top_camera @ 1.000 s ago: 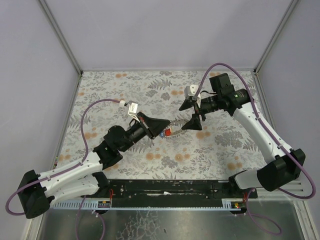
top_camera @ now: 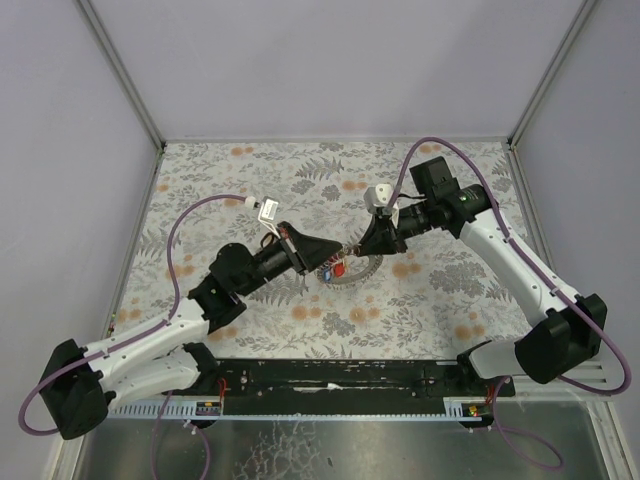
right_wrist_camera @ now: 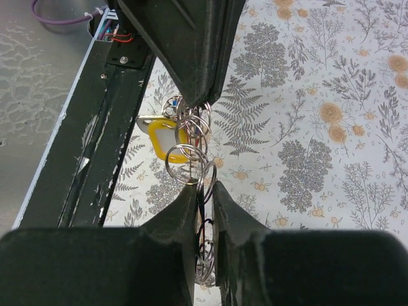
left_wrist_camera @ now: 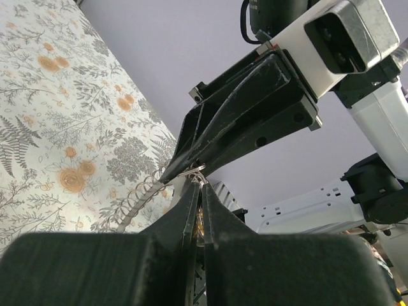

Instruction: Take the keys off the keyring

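Observation:
My left gripper (top_camera: 341, 246) is shut on the keyring's thin wire at its tips, with the keys hanging below: a red key (top_camera: 339, 269), a blue key (top_camera: 326, 275) and a yellow-framed tag (right_wrist_camera: 155, 140). Facing it from the right, my right gripper (top_camera: 363, 250) is shut, its tips closed on the linked metal rings (right_wrist_camera: 192, 153). These rings span the short gap between both grippers. A clear-grey coiled cord (left_wrist_camera: 134, 208) hangs from the bunch in the left wrist view. Which single ring each finger pinches cannot be told.
The patterned table top (top_camera: 300, 335) is bare around the bunch. A dark rail (top_camera: 335, 374) runs along the front edge. Both arms reach in from the front corners, their wrists close together over the middle.
The right gripper has gone from wide open to shut, its fingers closing at the rings beside the left gripper. The left gripper and hanging keys shifted only slightly, together.

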